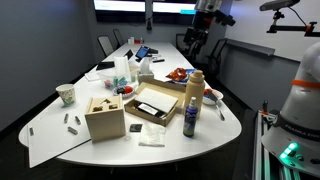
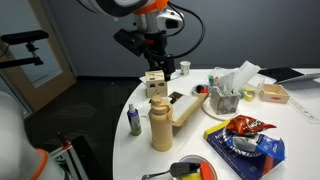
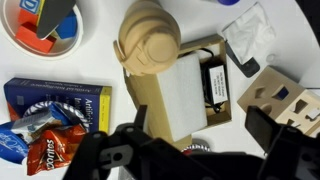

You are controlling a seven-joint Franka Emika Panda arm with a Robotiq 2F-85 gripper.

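My gripper (image 1: 191,47) hangs high over the right side of the white table, well above everything on it. In the wrist view the black fingers (image 3: 128,143) stand wide apart, so it is open, with nothing held. A tan bottle-shaped container (image 1: 194,90) stands upright below. From above, its round top (image 3: 152,42) shows beside an open cardboard box (image 3: 150,103), which holds a white block (image 3: 183,95) and a black item (image 3: 215,82). A dark bottle with a blue cap (image 1: 190,118) stands nearer the front edge.
A wooden shape-sorter box (image 1: 105,120) and a white cloth (image 1: 152,135) lie at the front. Snack bags (image 3: 50,152), a boxed book (image 3: 62,97) and a bowl (image 3: 75,45) with red and blue items crowd one side. The table's left part has free room around a paper cup (image 1: 67,94).
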